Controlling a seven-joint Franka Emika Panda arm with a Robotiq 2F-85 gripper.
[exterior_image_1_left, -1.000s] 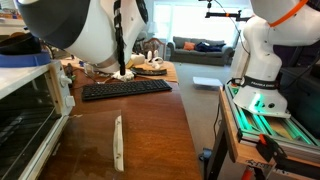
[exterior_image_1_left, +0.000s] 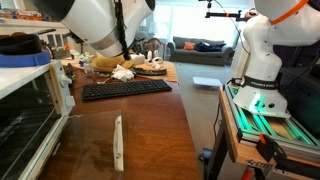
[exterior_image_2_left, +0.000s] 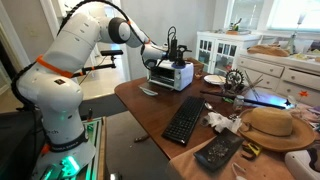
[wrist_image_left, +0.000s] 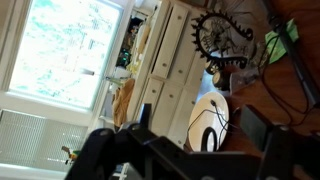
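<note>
In the wrist view my gripper has its dark fingers (wrist_image_left: 140, 145) apart, and no object shows held between them. Exterior view 2 shows the arm reaching over to the far end of the table, with the gripper end (exterior_image_2_left: 172, 46) near the top of a white toaster oven (exterior_image_2_left: 165, 76). Whether it touches anything there is too small to tell. A black keyboard (exterior_image_2_left: 184, 122) lies on the brown table (exterior_image_2_left: 135, 98), well away from the gripper. Exterior view 1 shows the white arm (exterior_image_1_left: 95, 22) but not the fingers.
A straw hat (exterior_image_2_left: 268, 127), a dark flat panel (exterior_image_2_left: 218, 150) and a white cloth (exterior_image_2_left: 218, 121) lie along the table's far side. A pale strip (exterior_image_1_left: 118, 145) lies on the otherwise clear near part of the table. White drawers (exterior_image_2_left: 270, 78) stand behind.
In exterior view 1 the white arm has shifted and turned at the upper left. Less of it now crosses the left side of the picture. The table objects have stayed put.
</note>
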